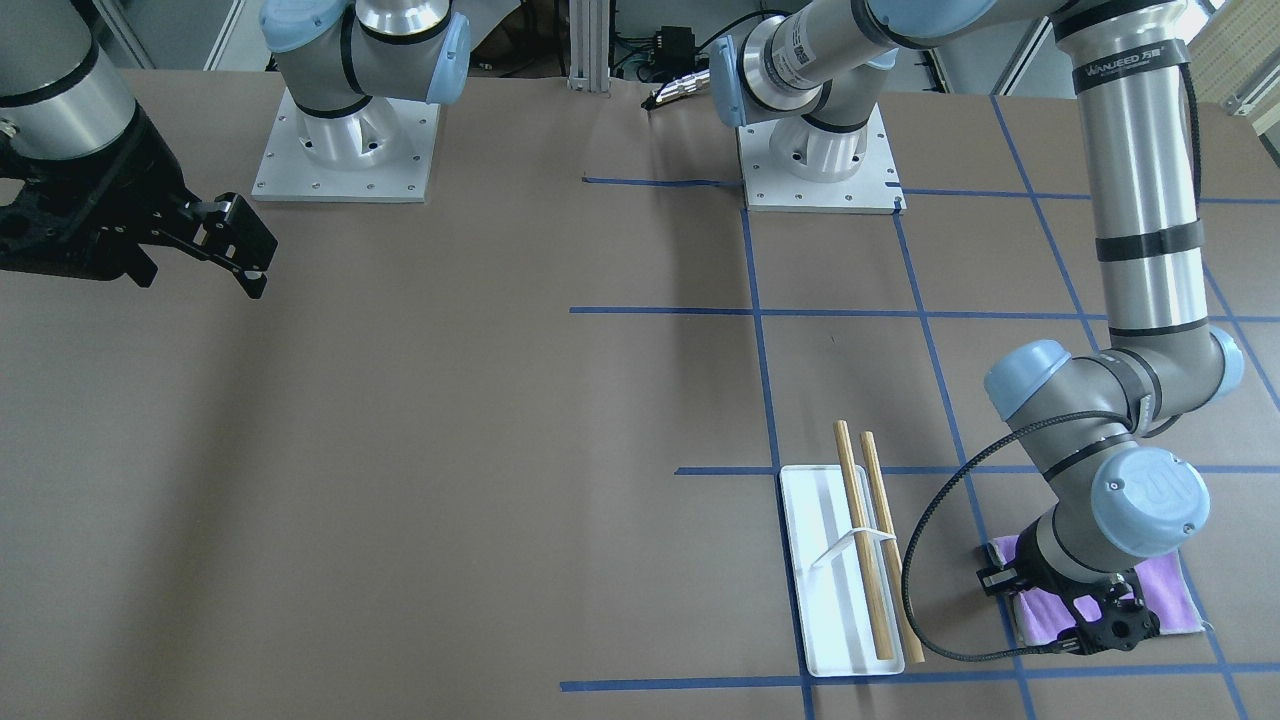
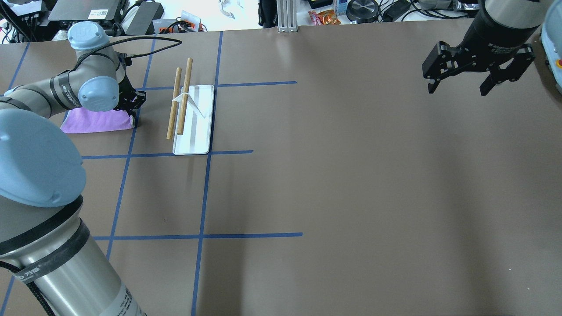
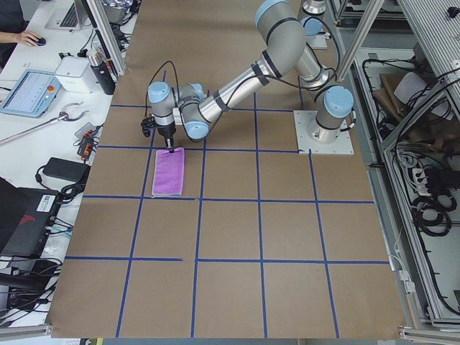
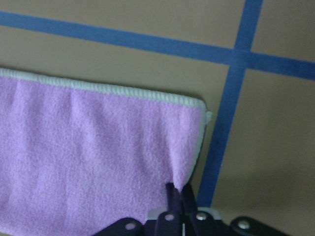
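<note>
A purple cloth (image 4: 88,147) with pale stitched edging lies on the taped floor of the table, also visible in the left view (image 3: 168,174) and top view (image 2: 95,121). My gripper is down at the middle of one short edge of it, shut, with the cloth's edge pinched between its fingertips. In the front view the gripper's black housing hides part of the cloth (image 1: 1164,594).
Beside the cloth a white tray (image 1: 819,600) holds two wooden sticks (image 1: 872,600) and a white piece. Another arm's black gripper (image 1: 216,240) hangs over the far left. The middle of the table is clear.
</note>
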